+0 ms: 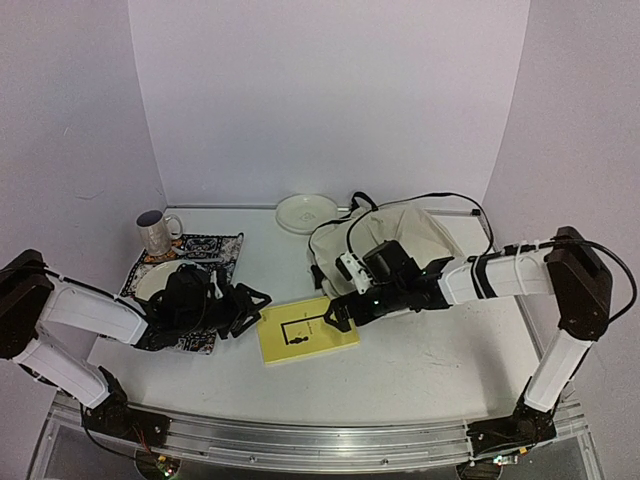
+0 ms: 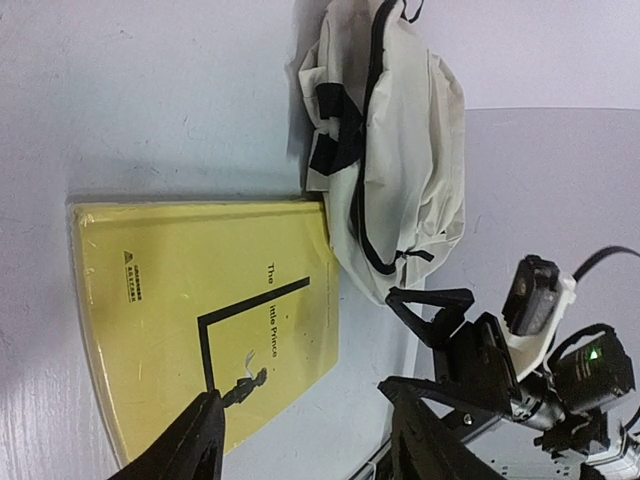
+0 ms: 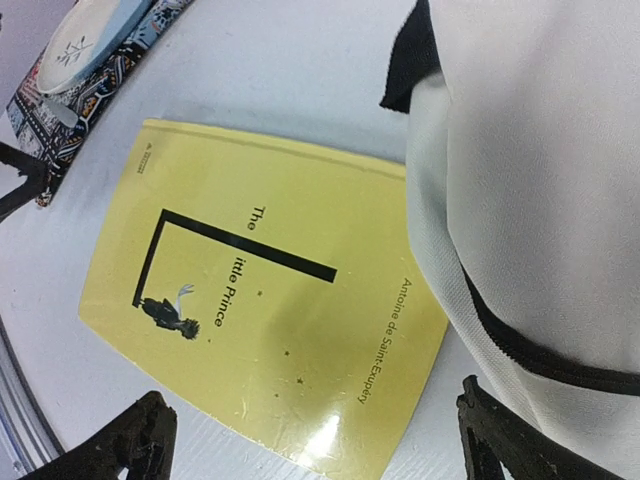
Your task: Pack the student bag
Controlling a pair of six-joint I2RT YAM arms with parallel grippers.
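The yellow Little Prince book point(image 1: 308, 345) lies cover up near the middle of the table. At its left end my left gripper point(image 1: 256, 313) stands open. On the opposite side my right gripper point(image 1: 340, 316) hangs over the book's right end, fingers wide apart; in the right wrist view its fingers point(image 3: 150, 435) frame the book's near end. A cream bag with black trim point(image 1: 400, 228) rests behind and right of the book, close to its corner. In the left wrist view the bag's zip side point(image 2: 390, 170) faces the book point(image 2: 160, 300).
A patterned mat point(image 1: 222, 247) on the left carries a plate point(image 1: 153, 281) and a mug point(image 1: 155, 232). Another white plate point(image 1: 305, 212) sits at the back. The front right of the table point(image 1: 440, 360) is clear.
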